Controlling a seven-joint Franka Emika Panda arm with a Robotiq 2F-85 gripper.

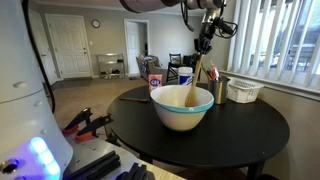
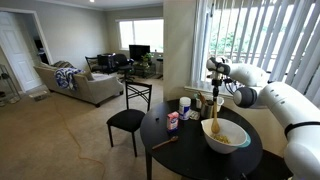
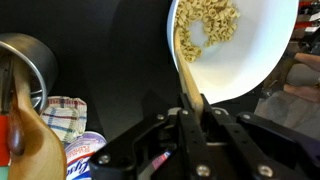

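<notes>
My gripper is shut on the upper end of a long wooden spoon, above the white bowl with its light-blue rim band. The spoon slants down into the bowl. In the wrist view the spoon runs from between my fingers to the bowl, where pale spiral pasta lies on the bottom. Exterior view 2 has the spoon's broad end over the pasta inside the bowl; whether it touches the pasta I cannot tell.
A metal canister of utensils and a white basket stand behind the bowl. A red-labelled container and another wooden utensil are on the round black table. Its right side is clear.
</notes>
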